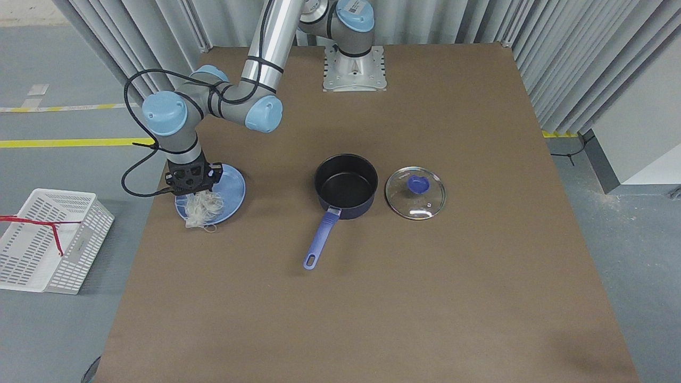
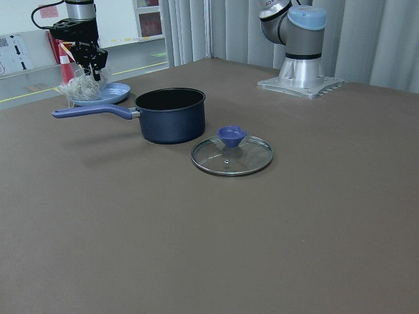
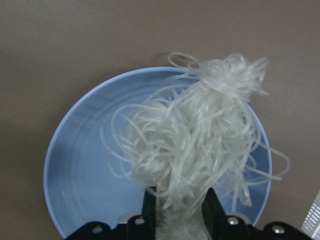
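A blue plate [image 1: 231, 193] at the table's left edge bears a tangle of translucent white noodles [image 1: 202, 206]; in the wrist view the strands [image 3: 195, 140] hang over the rim. My gripper is over the plate with noodles between its fingers; how tightly it is shut is unclear. A dark pot [image 1: 345, 182] with a blue handle [image 1: 321, 236] stands empty right of the plate. A glass lid [image 1: 405, 198] with a blue knob [image 2: 232, 134] lies beside the pot.
A white plastic basket [image 1: 83, 255] is on the floor left of the table. The arm's base [image 1: 353, 75] is at the back edge. The near and right parts of the brown table [image 1: 447, 300] are clear.
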